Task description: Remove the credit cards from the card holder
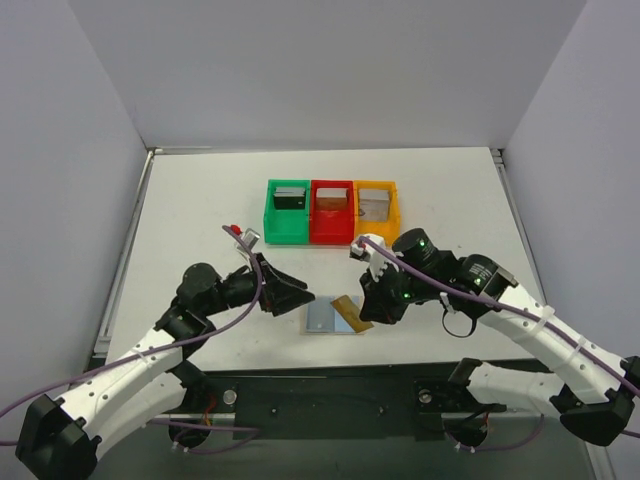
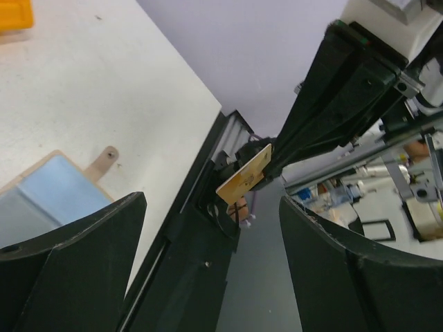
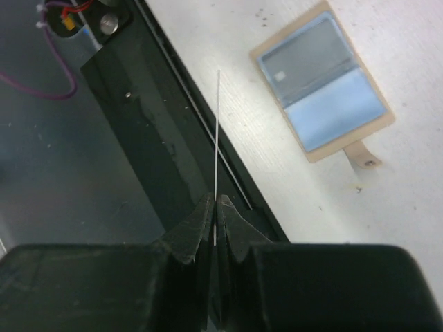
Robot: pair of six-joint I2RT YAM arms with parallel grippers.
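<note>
A gold card [image 1: 351, 314] is pinched in my right gripper [image 1: 368, 316], tilted above the right part of the card holder. The right wrist view shows this card [image 3: 217, 138] edge-on, as a thin line rising from the shut fingertips. Flat on the table lies the card holder [image 3: 384, 119], tan-edged with a grey pocket and a light blue one, and a small tab at one side. My left gripper [image 1: 306, 297] hangs just off the holder's left side, open and empty; its view has the gold card [image 2: 246, 176] beyond the fingers.
Green [image 1: 287, 231], red [image 1: 331, 231] and yellow [image 1: 376, 232] bins stand in a row at the back, each with a block-like item inside. Bare table lies between them and the holder. The table's front edge is close to the holder.
</note>
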